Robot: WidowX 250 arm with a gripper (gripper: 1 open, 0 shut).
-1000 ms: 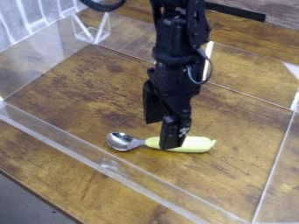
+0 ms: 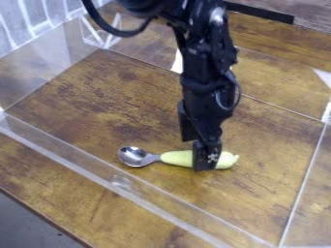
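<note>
A metal spoon [image 2: 135,157] with a round bowl lies on the wooden table. Its handle, pale yellow-green and elongated, runs to the right and lies flat. My black gripper [image 2: 204,157] is lowered directly over that handle, hiding part of it. The gripper is open; whether its fingertips touch the handle is unclear.
Clear plastic walls [image 2: 91,170] border the wooden work area [image 2: 91,97] at front, sides and back. The left and back of the area are bare. A white railing stands beyond the back left corner.
My gripper has moved slightly right and down over the yellow-green handle, covering more of its middle. The spoon appears in the same place.
</note>
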